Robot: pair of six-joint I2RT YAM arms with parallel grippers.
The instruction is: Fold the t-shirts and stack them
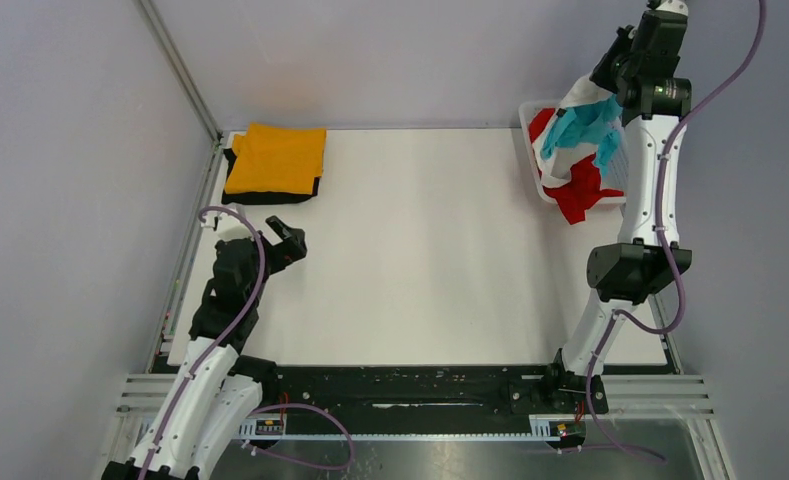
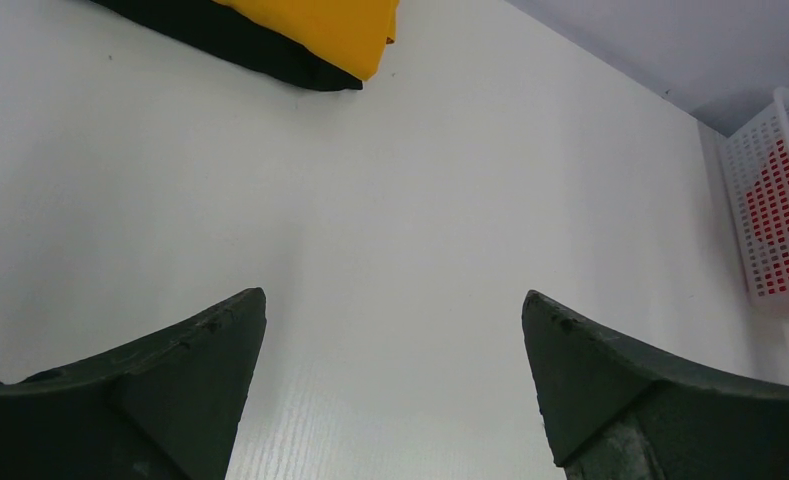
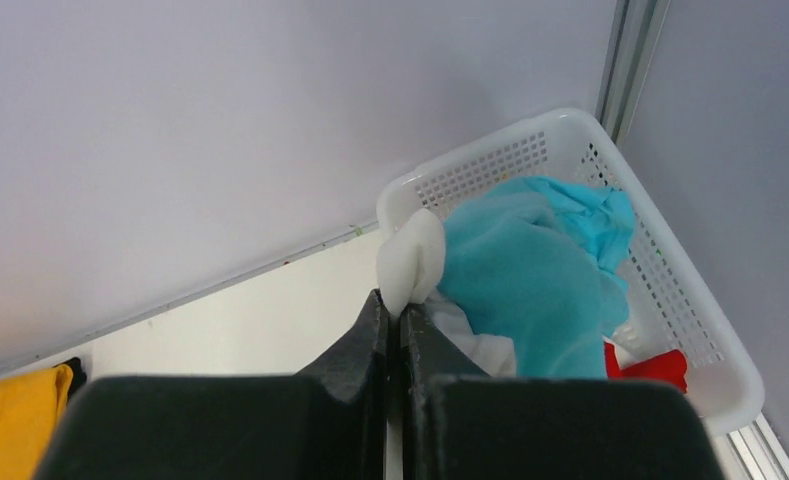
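My right gripper is shut on white cloth (image 3: 411,262), lifting it above the white basket (image 1: 530,150) at the back right, with turquoise cloth (image 1: 580,125) draped alongside. Red cloth (image 1: 570,195) hangs over the basket's front rim. A yellow folded shirt (image 1: 275,155) lies on a black folded one (image 1: 270,198) at the back left of the table. My left gripper stands open above the left part of the table, nothing between its fingers.
The middle of the white table (image 1: 420,250) is clear. Walls close in at the back and on both sides, close by the basket.
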